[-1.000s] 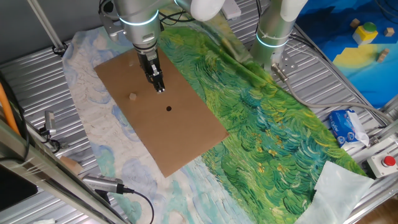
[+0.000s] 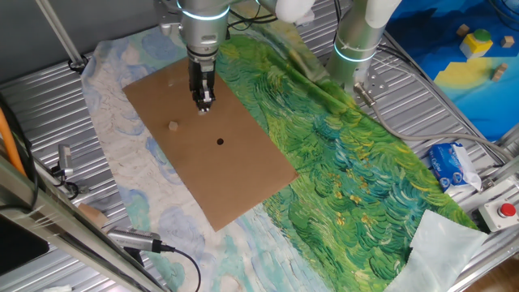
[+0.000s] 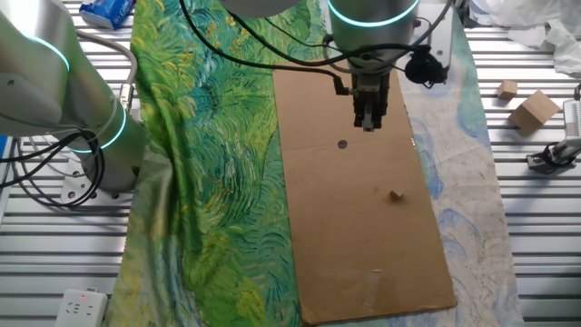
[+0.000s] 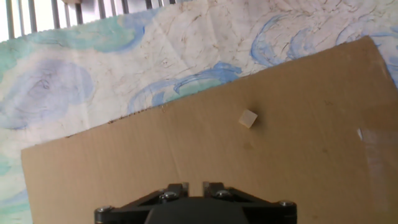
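A small wooden cube [image 2: 173, 126] rests on a brown cardboard sheet [image 2: 243, 178], which lies flat on the patterned cloth. In the wrist view the cube [image 4: 248, 118] is right of centre, ahead of the fingertips and well apart from them. My gripper [image 2: 203, 107] hangs above the cardboard, pointing down, off to one side of the cube. Between the fingertips of the gripper a narrow gap shows, with nothing in it. A dark round spot [image 2: 220, 141] marks the cardboard near the gripper; whether it is a hole or a flat disc cannot be told.
The cloth [image 2: 340, 203] has a fold near a second arm [image 2: 354, 57]. Wooden blocks [image 3: 534, 112] lie on the metal slats beyond the cloth. A camera-like device [image 2: 134, 239] with a cable sits at the cloth's edge. Around the cube the cardboard is clear.
In exterior view 1 the arm has swung right and its gripper now hangs more upright, its tips slightly higher in the picture. The cube and cardboard have not moved.
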